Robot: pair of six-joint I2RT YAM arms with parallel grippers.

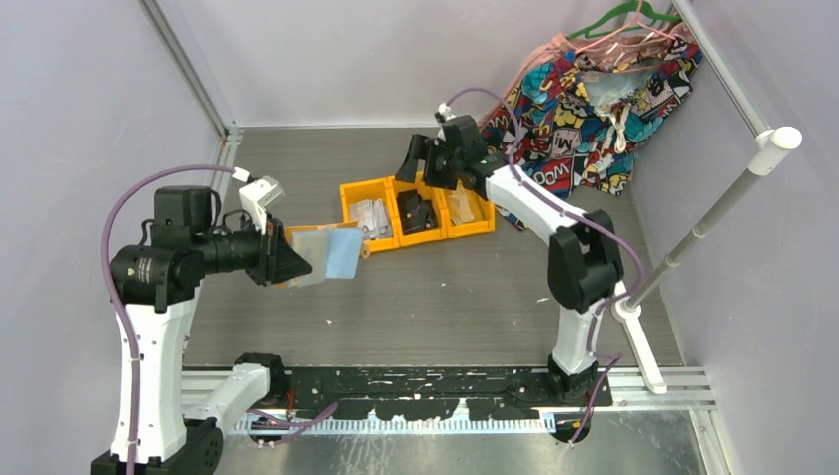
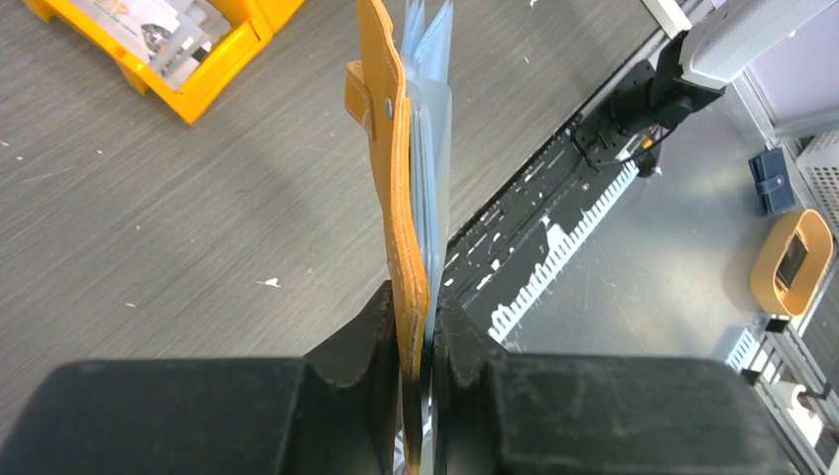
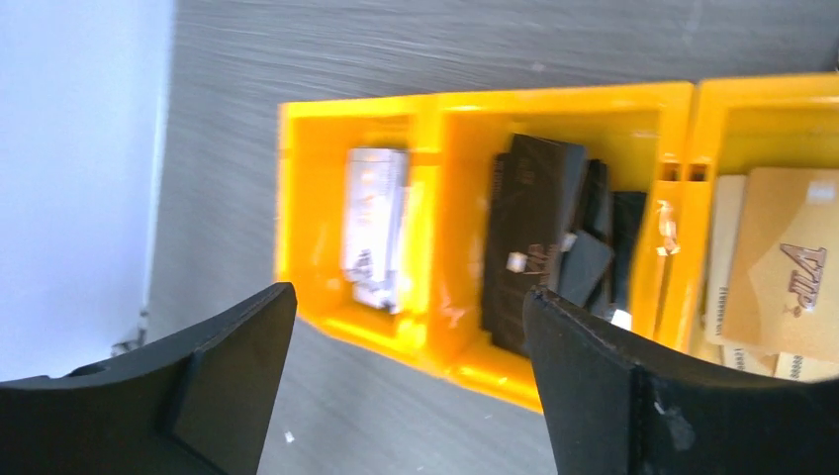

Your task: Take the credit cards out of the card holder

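An orange card holder with clear and pale blue sleeves is upright in my left gripper, which is shut on it, left of the yellow bins in the top view. My right gripper is open above the bins, nothing between its fingers. In the right wrist view the bins hold pale items, dark flat items and tan items. I cannot tell whether cards sit in the holder's sleeves.
Three joined yellow bins stand at the middle back. A patterned garment hangs at the back right, beside a white pole. The floor in front of the bins is clear.
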